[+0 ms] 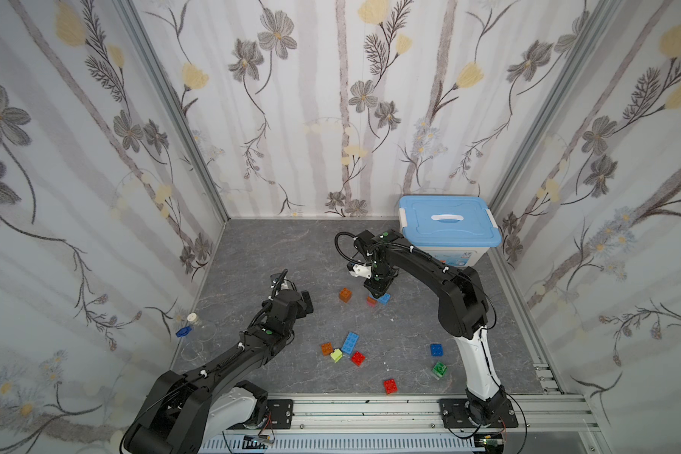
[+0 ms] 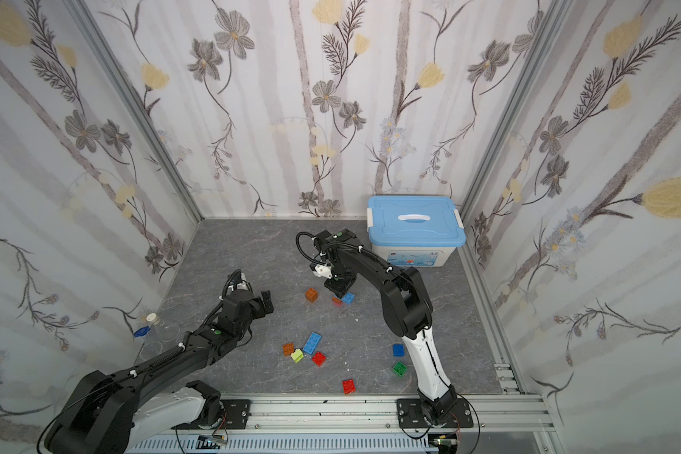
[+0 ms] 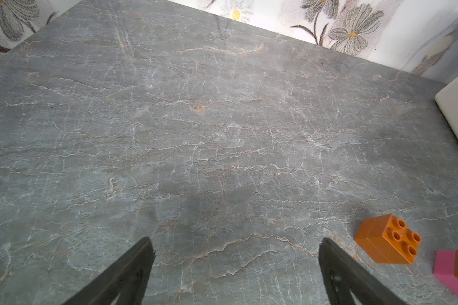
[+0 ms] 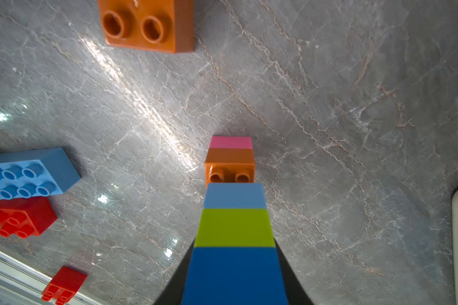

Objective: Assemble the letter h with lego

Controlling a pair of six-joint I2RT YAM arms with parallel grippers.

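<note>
My right gripper [image 1: 374, 287] is shut on a brick stack [image 4: 231, 228] of light blue, lime and dark blue layers, held above the table. Just beyond it in the right wrist view sits an orange-and-pink stack [image 4: 229, 157]. A separate orange brick [image 1: 345, 294] lies left of these. My left gripper stands open, nothing between its fingers, over bare table left of that orange brick. Nearer the front lie a long blue brick [image 1: 350, 342], a small orange brick [image 1: 326, 348], a lime brick [image 1: 336, 355] and red bricks [image 1: 358, 358].
A lidded storage box [image 1: 446, 219] stands at back right. A dark blue brick [image 1: 436, 349] and a green brick [image 1: 439, 369] lie at front right, near the right arm's base. The back left of the table is clear.
</note>
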